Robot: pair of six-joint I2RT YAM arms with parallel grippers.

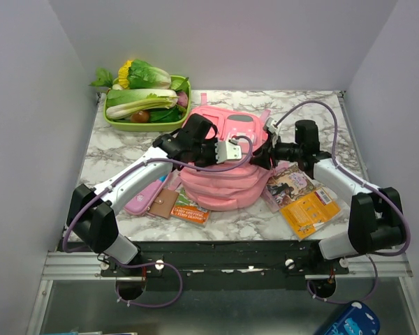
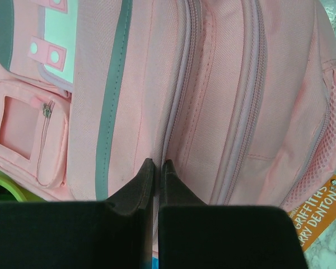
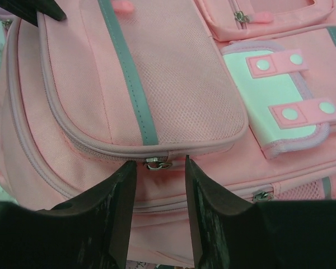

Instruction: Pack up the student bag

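Observation:
The pink backpack lies in the middle of the marble table, its front pocket and mint patch facing up. My left gripper is shut on a fold of the bag's fabric along a zipper seam. In the right wrist view, a metal zipper pull sits at the corner of the pocket seam. My right gripper is part open, with its fingers on either side of that pull, not closed on it. Whether the fingers touch the bag I cannot tell.
At the back left stands a green basket of vegetables. A pink case, a brown notebook and an orange book lie left of and before the bag. A yellow book and a picture book lie right. The back right is clear.

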